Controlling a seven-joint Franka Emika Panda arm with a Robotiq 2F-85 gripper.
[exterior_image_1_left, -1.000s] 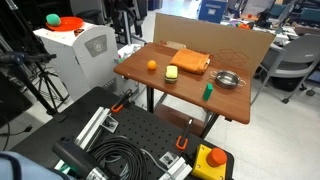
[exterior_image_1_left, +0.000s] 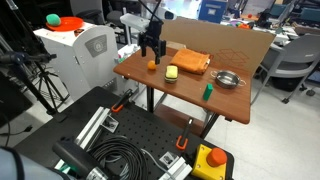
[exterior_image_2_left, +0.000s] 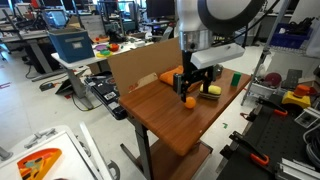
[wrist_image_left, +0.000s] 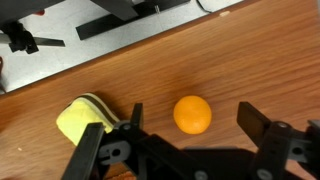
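On the wooden table an orange ball-like item (wrist_image_left: 192, 115) lies between and below the fingers of my gripper, which stands open above it. In the first exterior view my gripper (exterior_image_1_left: 153, 50) hangs just over the orange item (exterior_image_1_left: 151, 65), with nothing held. The second exterior view shows the orange item (exterior_image_2_left: 190, 102) under the fingers. To one side sits a yellow sponge-like block (exterior_image_1_left: 171, 73) with a pale side; the wrist view has this yellow block (wrist_image_left: 86, 118) near the left finger, apart from it.
Farther back lie an orange cloth (exterior_image_1_left: 190, 61) and a metal colander-like pan (exterior_image_1_left: 229, 80). A green block (exterior_image_1_left: 208, 91) stands toward the table's front right. A cardboard panel (exterior_image_1_left: 222, 43) rises along the back edge. Bare wood (exterior_image_1_left: 190, 90) shows between the items.
The arm has come in from the upper left and moved down over the table, so the gripper now hangs above the orange item. The objects on the table have not moved.
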